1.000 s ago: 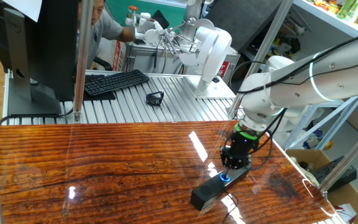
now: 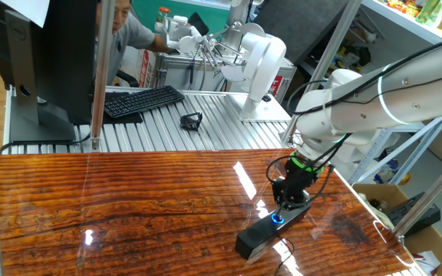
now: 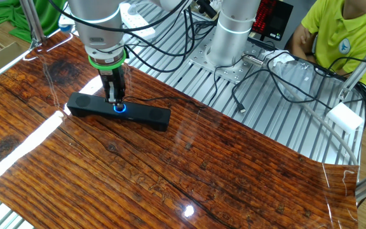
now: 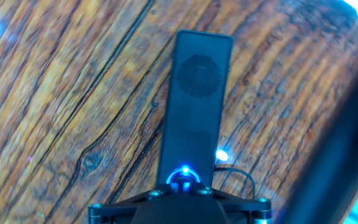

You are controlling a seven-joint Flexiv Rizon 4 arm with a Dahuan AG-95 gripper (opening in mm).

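A long black speaker bar [image 2: 256, 236] lies flat on the glossy wooden table, with a blue-lit round knob [image 2: 278, 218] at its middle. My gripper [image 3: 114, 102] points down at this knob, its fingers close together, so it looks shut. In the wrist view, the gripper reaches the near side of the glowing ring [image 4: 185, 170]. Whether the fingertips pinch the knob or only touch or hover by it is hidden. One half of the speaker, with its patterned grille [image 4: 199, 76], extends away ahead of the gripper.
A thin black cable [image 3: 164, 98] runs from the speaker across the table. Most of the wooden table [image 2: 129, 207] is bare. Beyond its far edge are a keyboard [image 2: 143, 101] and a white fan-like device [image 2: 263, 65]. A cardboard box [image 2: 405, 218] stands off the table's right side.
The gripper and its hanging cables have turned slightly above the knob and shifted a little. The speaker appears unmoved.
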